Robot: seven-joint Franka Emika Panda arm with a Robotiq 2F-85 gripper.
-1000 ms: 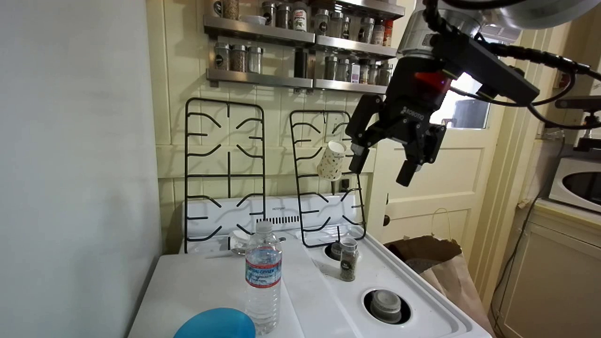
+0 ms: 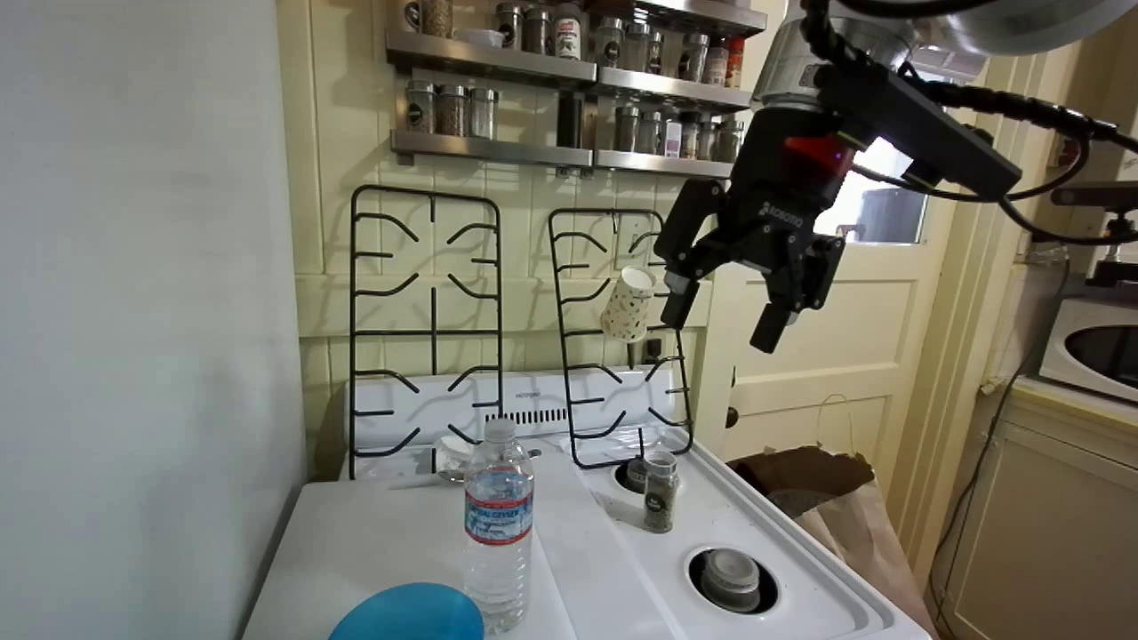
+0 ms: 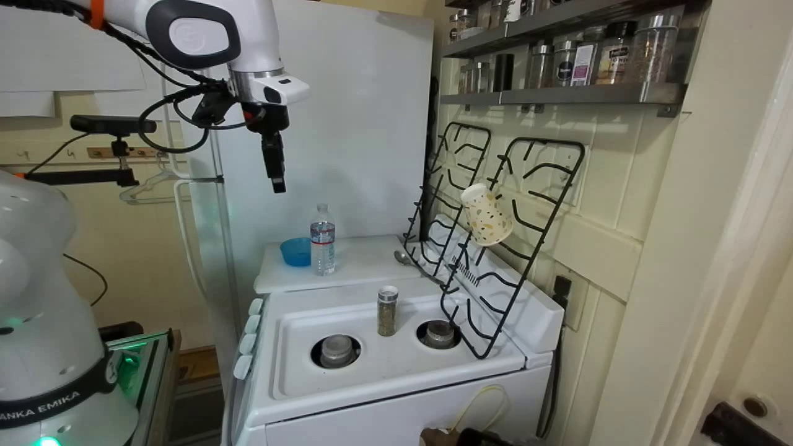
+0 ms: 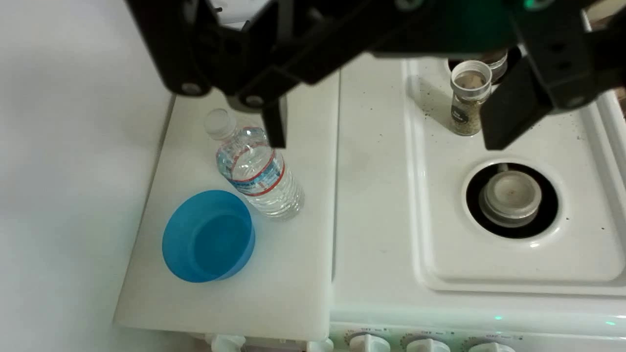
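Observation:
High above the stove, my gripper (image 2: 721,329) stands open, its fingers wide apart and nothing between them. From above, the wrist view shows a blue bowl (image 4: 205,234) on the white board (image 4: 281,281), with a clear water bottle (image 4: 258,170) upright right beside it. A small glass spice jar (image 3: 386,311) stands on the stove top (image 3: 297,312) between two bare burners. On one of the black grates (image 3: 546,238) leaning against the wall hangs a speckled paper cup (image 3: 486,215), tilted. All of these are well clear of my fingers.
Two metal shelves (image 2: 491,148) full of spice jars run along the back wall. A white fridge side (image 3: 357,111) bounds the board. A metal spoon (image 3: 402,257) lies near the back of the board. A brown paper bag (image 2: 864,523) stands beside the stove.

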